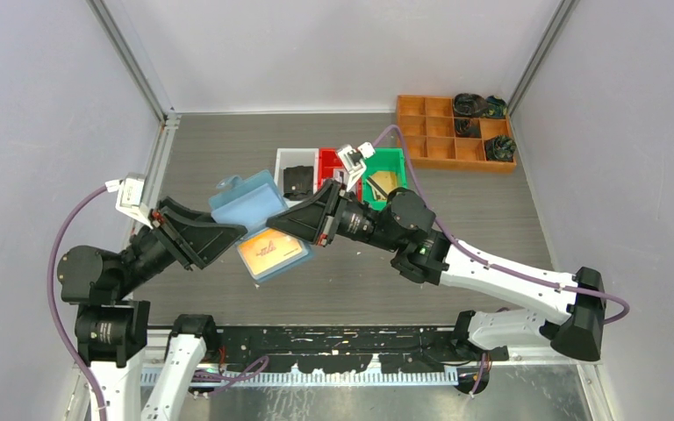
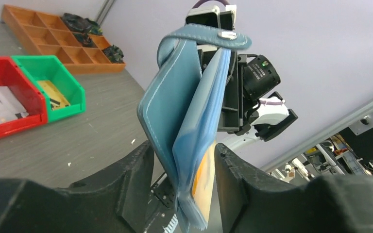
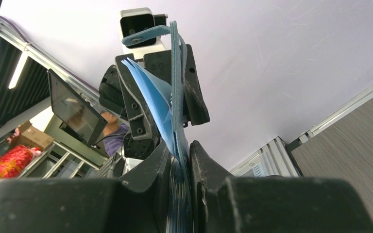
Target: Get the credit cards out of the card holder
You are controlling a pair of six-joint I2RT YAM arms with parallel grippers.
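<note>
The card holder (image 1: pixel 247 200), pale blue with a snap strap at its top, hangs unfolded in the air between my arms. An orange and cream card (image 1: pixel 269 249) shows in its lower pocket. On the holder's right edge, near the fold, my right gripper is shut. From the other side my left gripper stands part open, its fingers on either side of the holder. In the left wrist view, a gap shows between the right-hand finger (image 2: pixel 233 179) and the orange card edge. How many cards the pockets hold is hidden.
Behind the holder stand a white box (image 1: pixel 284 156) with a dark item, a red box (image 2: pixel 14 127) with pale items and a green box (image 2: pixel 76 108) with yellow items. An orange compartment tray (image 1: pixel 412 123) sits far right. The front table area is clear.
</note>
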